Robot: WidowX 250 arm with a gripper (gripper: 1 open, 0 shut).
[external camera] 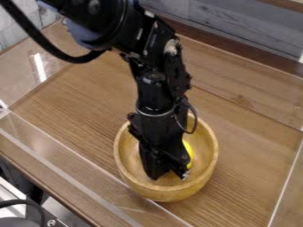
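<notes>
My black gripper (160, 160) reaches down into a round wooden bowl (136, 182) in the camera view and hides much of the bowl's inside. Part of a small yellow object (189, 152) shows in the bowl, just right of the gripper. The fingertips are low in the bowl; I cannot see anything held between them.
The bowl rests on a wooden table (71, 106) near its front edge, where a clear strip runs diagonally at the left. The table is bare behind and to the right of the bowl. A grey panelled wall (243, 27) stands at the back.
</notes>
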